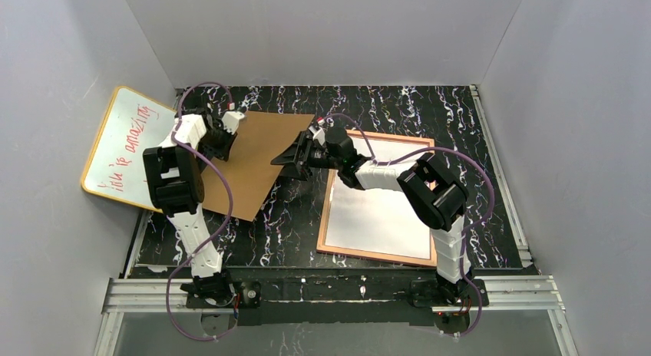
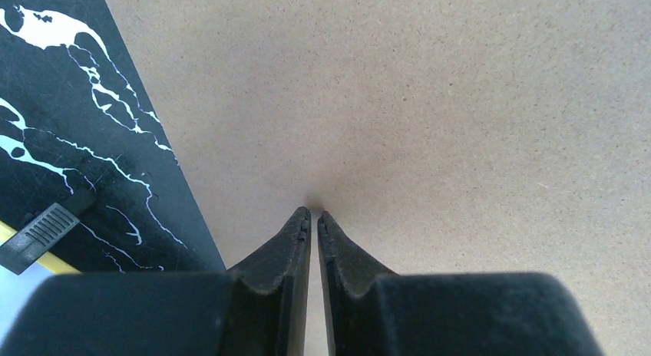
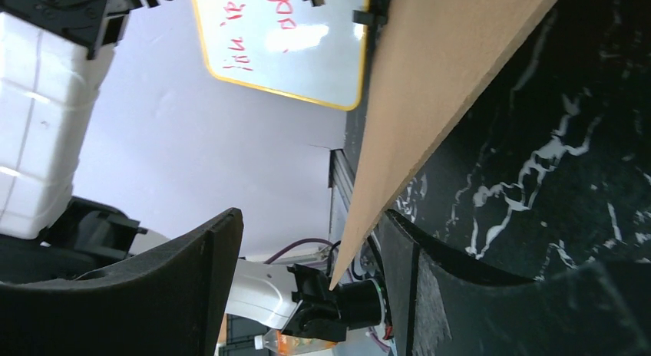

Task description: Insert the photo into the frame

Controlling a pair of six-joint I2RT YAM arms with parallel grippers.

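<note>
The wood-edged frame (image 1: 434,218) lies flat at the right of the table, a white sheet (image 1: 376,222) filling it. I cannot tell whether that sheet is the photo. A brown board (image 1: 265,141) slants up from the table at the left, its right side raised. In the right wrist view, the board's edge runs between the parted fingers of my right gripper, closer to the right-hand finger. My left gripper has its fingertips almost together at the board's brown face; only a thin gap shows, with nothing clear in it.
A white panel (image 1: 130,153) with a yellow rim and red writing leans at the left wall, beside the left arm. Dark marble table (image 1: 288,225) is bare between board and frame. The right forearm (image 1: 384,176) passes over the frame.
</note>
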